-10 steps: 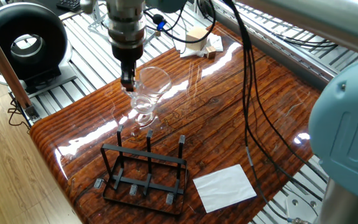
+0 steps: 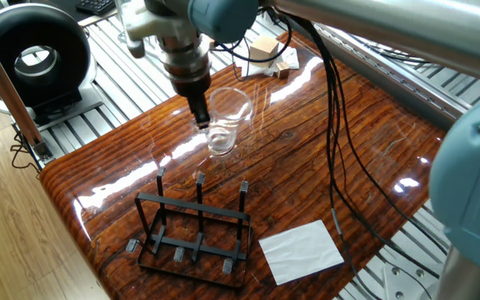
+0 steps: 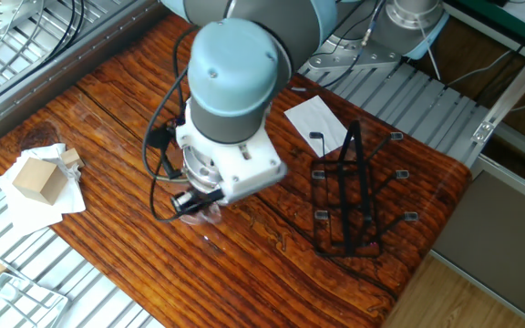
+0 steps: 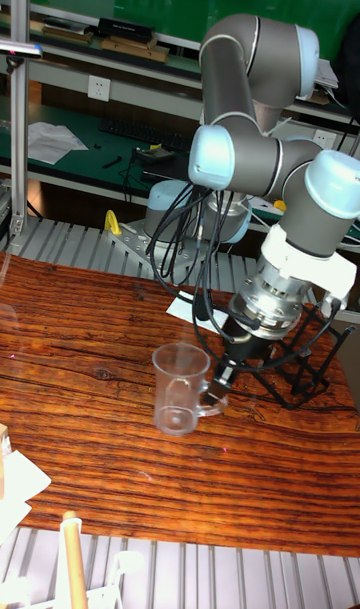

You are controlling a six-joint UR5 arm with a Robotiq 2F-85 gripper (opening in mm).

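Note:
A clear glass mug (image 4: 179,394) stands roughly upright beside my gripper (image 4: 222,383), its handle at the fingertips. My gripper is shut on that handle. From exterior view 1, the black fingers (image 2: 198,110) meet the left side of the mug (image 2: 227,118). Only a bit of the mug (image 3: 210,216) shows in exterior view 2; the wrist covers the rest. Whether its base touches the table cannot be made out. A black metal rack with upright prongs (image 2: 198,243) is on the table, with no mug on it.
A white sheet (image 2: 301,252) lies flat near the rack. Wooden blocks (image 3: 40,180) rest on white paper at a table corner. Black cables (image 2: 333,125) hang from the arm over the table. Much of the wooden tabletop (image 4: 85,396) is bare.
In exterior view 1 my gripper and the mug have moved together to the right, away from the table's left edge. The rack and the white sheet stay where they were.

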